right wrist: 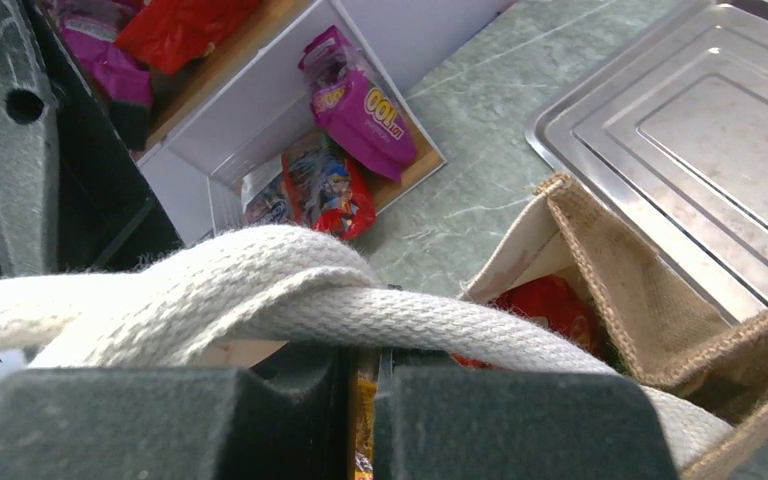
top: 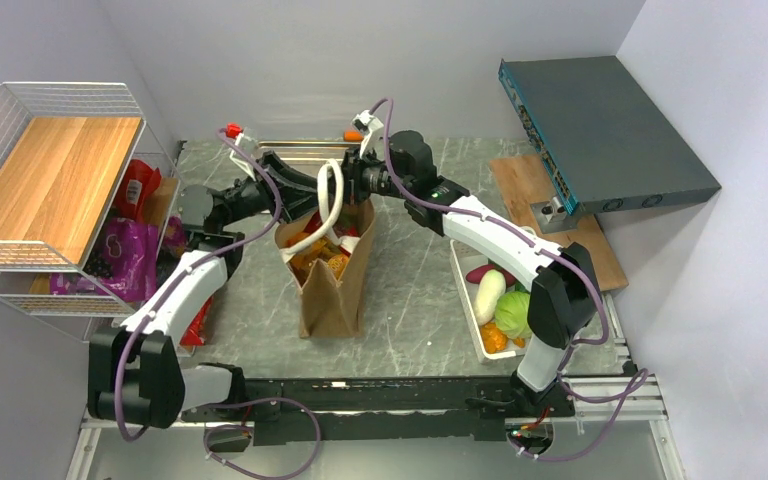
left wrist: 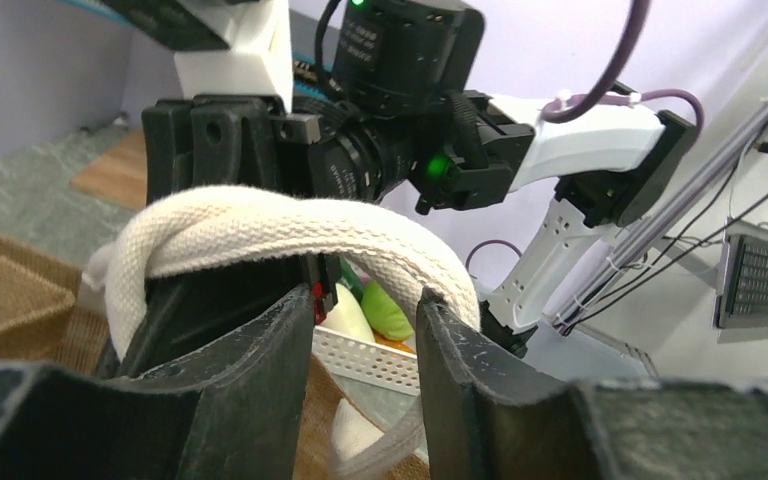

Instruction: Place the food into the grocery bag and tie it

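Note:
The brown burlap bag (top: 335,295) stands open-topped on the counter with packaged food (top: 322,262) inside. A thick white rope handle (top: 330,190) rises above its mouth. My left gripper is at that rope; its fingers stand apart, and the rope bends round one of them. Facing it closely, my right gripper has its fingers shut to a narrow gap. The rope lies in a loop around those fingers, crossing over itself in the right wrist view. What is between the right fingertips is hidden.
A metal tray (right wrist: 700,130) lies behind the bag. At left stands a wire rack (top: 60,258) with snack packets; at right, a white basket (top: 470,305) holds vegetables. The counter (top: 410,310) between bag and basket is clear.

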